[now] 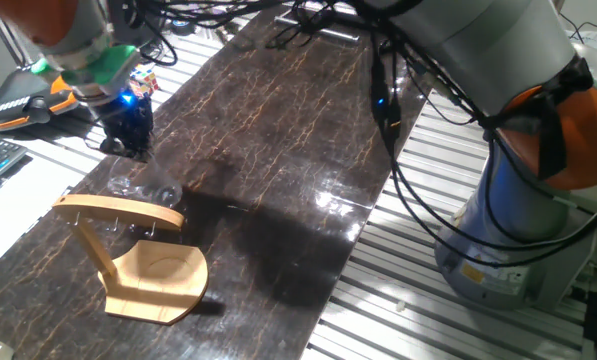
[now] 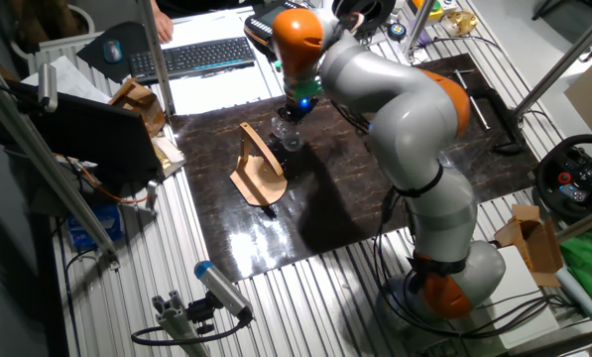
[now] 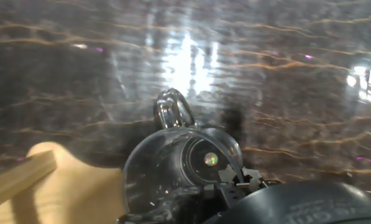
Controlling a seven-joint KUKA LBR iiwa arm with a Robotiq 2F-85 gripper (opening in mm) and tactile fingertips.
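Note:
A clear glass mug (image 1: 146, 185) hangs in the air over the dark table, with my gripper (image 1: 133, 148) shut on it. In the wrist view the mug (image 3: 154, 162) is above and left of the gripper body; its handle (image 3: 173, 109) points up the frame. The glass and dark parts overlap there, so the exact contact is hard to see. Close by stands a wooden rack (image 1: 156, 280) with a flat base and a curved top arm (image 1: 123, 210) carrying small metal hooks. Exterior view 2 shows the mug (image 2: 287, 132) just right of the rack (image 2: 260, 184).
Along the far edge lie a keyboard (image 2: 196, 61) and an orange and black control pendant (image 1: 28, 100). Loose black cables (image 1: 393, 130) hang from the arm over the table. The dark tabletop (image 1: 278, 130) is otherwise bare away from the rack.

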